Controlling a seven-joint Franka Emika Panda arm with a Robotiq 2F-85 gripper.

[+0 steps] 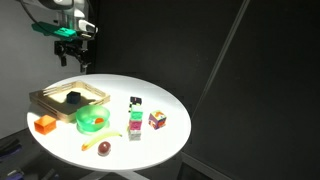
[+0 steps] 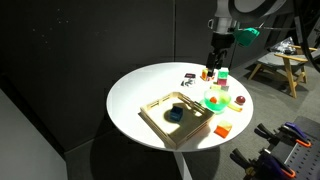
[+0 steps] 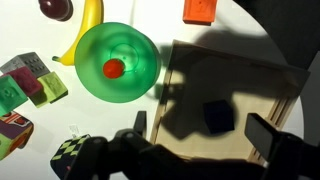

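My gripper (image 1: 73,63) hangs above the wooden tray, its fingers wide apart with nothing between them. A dark blue cube (image 3: 218,116) lies inside the tray (image 2: 157,120). In the wrist view the cube sits between the two dark fingers, nearer the right one, and well below them. Beside the tray stands a green bowl (image 3: 135,89) with a small red round thing (image 3: 113,68) in it. An orange block (image 1: 45,124) rests on the white table near the tray's corner.
A yellow banana (image 1: 101,141) and a dark red round fruit (image 1: 104,148) lie near the table's edge. Several coloured cubes (image 1: 135,124), a patterned block (image 1: 157,119) and a black-and-green piece (image 3: 68,156) stand past the bowl. The far part of the table (image 2: 145,82) is clear.
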